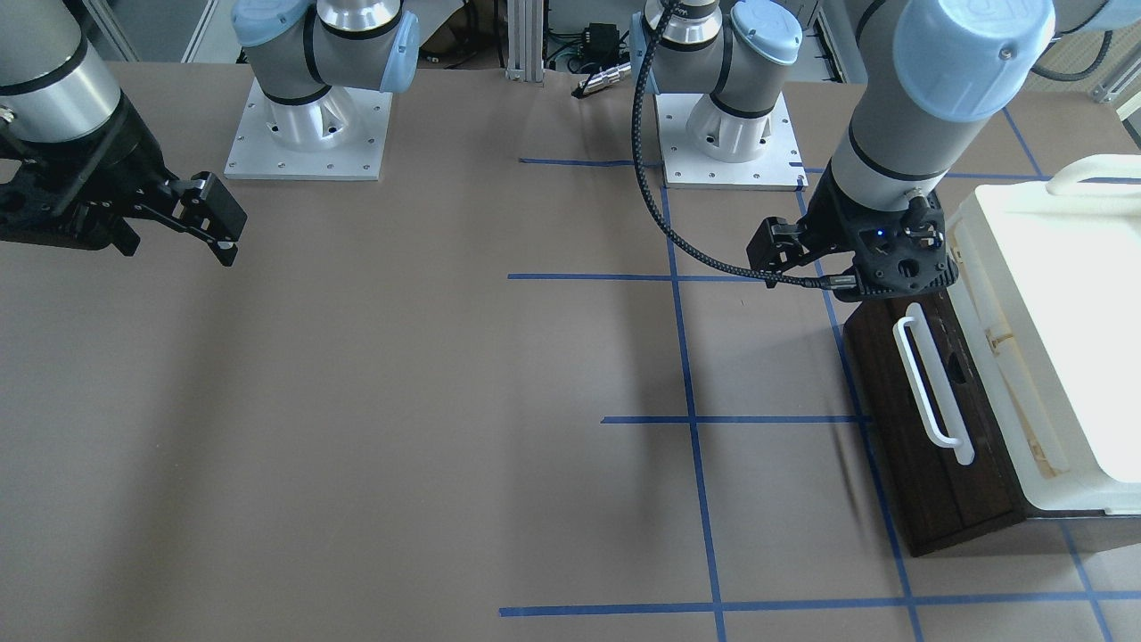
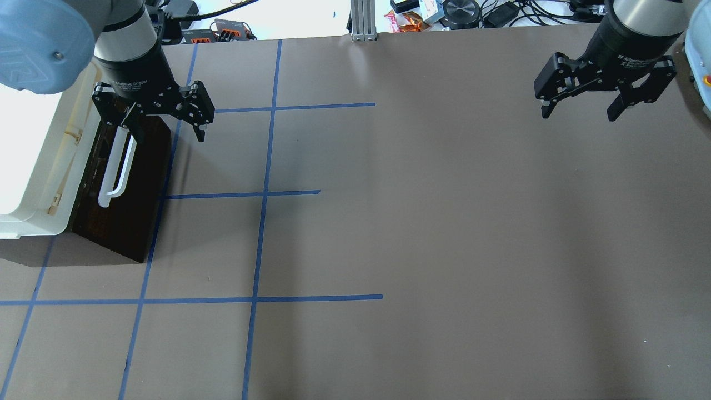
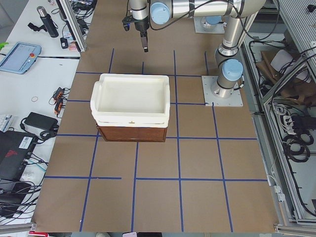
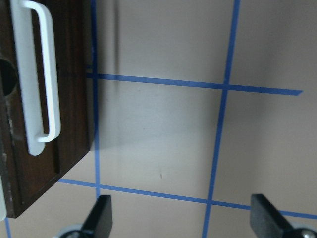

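A dark wooden box [image 1: 931,481] with a white handle [image 1: 928,401] on its side carries a white plastic tray [image 1: 1070,321] on top. In the top view my gripper [image 2: 163,133] hangs just above the handle side of the box, fingers spread, with nothing between them. In the left wrist view the handle [image 4: 49,74] runs vertically at the upper left, and the open fingertips [image 4: 99,218] show at the bottom corners over bare table.
Another arm's gripper [image 1: 214,219] stands at the far left of the front view. Further arm bases [image 1: 305,155] line the back edge. The table [image 1: 428,374] with blue tape lines is clear beside the box.
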